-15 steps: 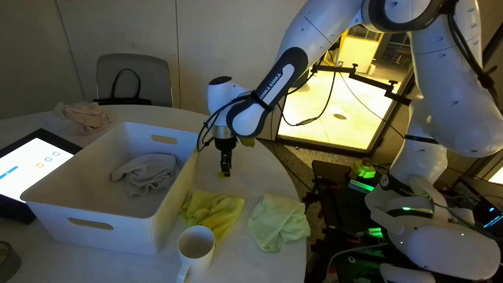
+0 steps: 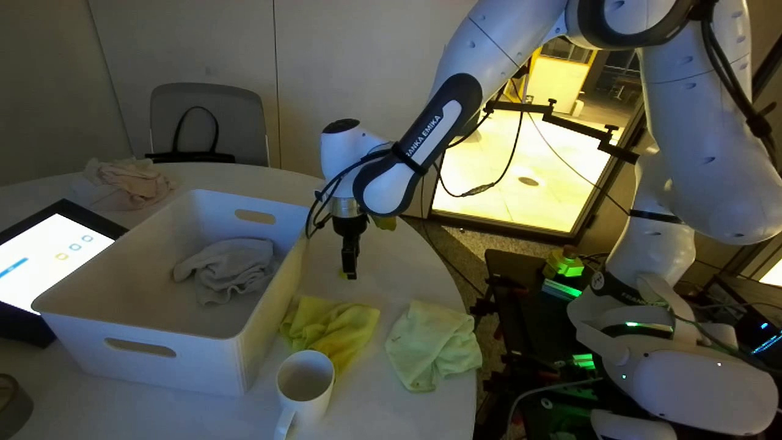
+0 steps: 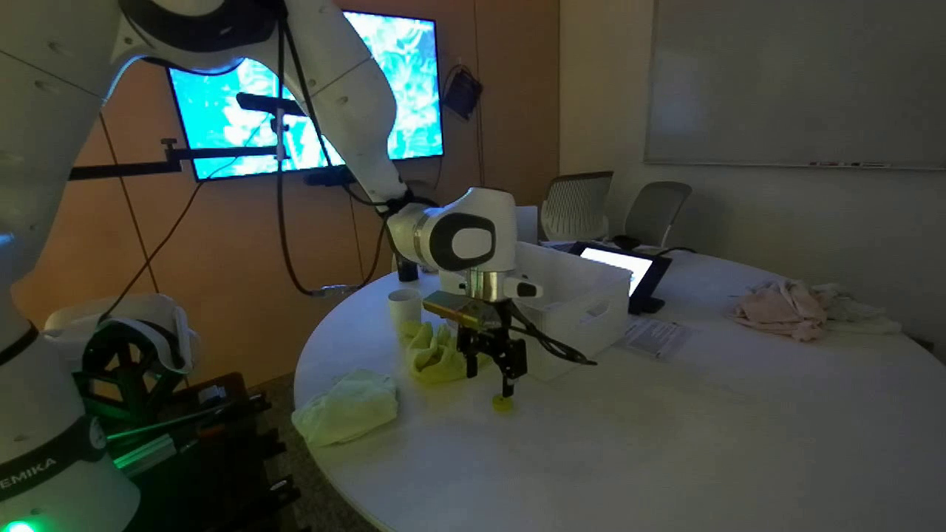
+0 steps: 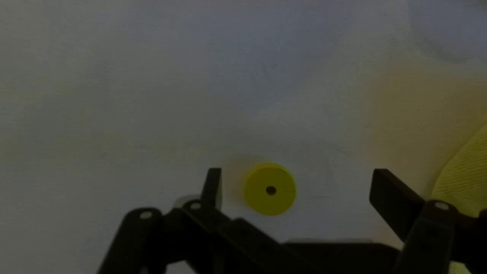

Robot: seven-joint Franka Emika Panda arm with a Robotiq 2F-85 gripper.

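Note:
A small round yellow disc (image 4: 270,189) with a dark centre hole lies on the white table, nearer the left finger in the wrist view. My gripper stands open over it, fingers (image 4: 211,188) apart on either side and neither touching it in that view. In exterior view 2 the yellow disc (image 3: 502,404) shows just under a fingertip of the gripper (image 3: 492,381). Exterior view 1 has the gripper (image 2: 350,276) pointing down beside the white bin, hiding most of the disc.
The white bin (image 2: 150,322) holds a grey cloth (image 2: 231,267). Near it lie a yellow cloth (image 2: 333,326), a pale green cloth (image 2: 432,344) and a white mug (image 2: 308,385). A tablet (image 2: 51,253) and a pink cloth (image 2: 132,183) sit farther off. Open table (image 3: 674,443) spreads beyond the gripper.
My gripper has come slightly lower, and the disc shows less behind its tips in exterior view 1. The cloths, mug and bin have stayed put.

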